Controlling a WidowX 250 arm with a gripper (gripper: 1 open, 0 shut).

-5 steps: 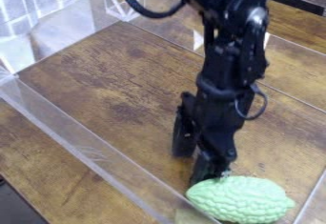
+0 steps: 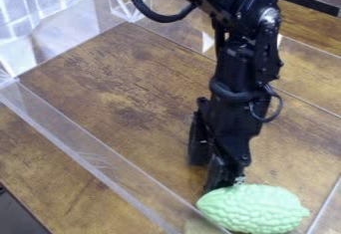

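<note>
A black robot arm reaches down through the middle right of the camera view to its gripper, which is low over the wooden floor of a clear-walled tray. Just in front of it, at the bottom right, lies a pale green bumpy vegetable, like a bitter melon, touching or very near the lower fingertip. The dark fingers overlap, so how far apart they stand and whether anything is between them cannot be made out.
Clear plastic walls run along the left and near side, close to the green vegetable. The wooden floor left of the arm is empty. A white tiled surface is at the back left.
The arm and the green vegetable have barely moved.
</note>
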